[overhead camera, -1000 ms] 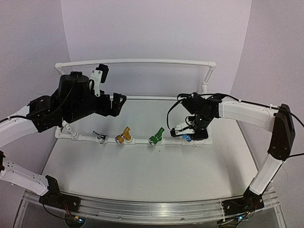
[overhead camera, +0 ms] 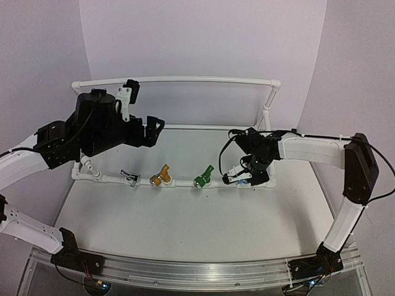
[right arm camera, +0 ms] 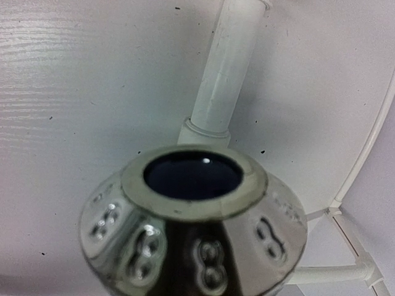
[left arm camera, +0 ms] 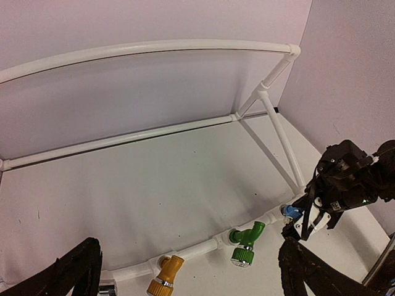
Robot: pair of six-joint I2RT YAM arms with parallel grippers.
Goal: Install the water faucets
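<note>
On the front white pipe (overhead camera: 185, 183) stand a silver faucet (overhead camera: 129, 177), an orange faucet (overhead camera: 160, 175) and a green faucet (overhead camera: 202, 179). A blue faucet (left arm camera: 291, 211) is at the pipe's right end, mostly covered by my right gripper (overhead camera: 244, 179). Close to the right wrist camera is a metal ring-shaped faucet end (right arm camera: 194, 246) with a dark blue opening; that gripper's fingers do not show there, so its grip is unclear. Up at the left, my left gripper (overhead camera: 153, 131) holds nothing, its fingers (left arm camera: 77, 271) wide apart.
The white pipe frame rises behind the faucets to an upper rail (overhead camera: 179, 79). White board (overhead camera: 179, 216) lies bare in front of the pipe. Side walls close in left and right, and a metal rail (overhead camera: 197, 280) runs along the front edge.
My right arm has shifted slightly left, its gripper staying around the blue faucet, less of which shows now. My left arm has hardly moved.
</note>
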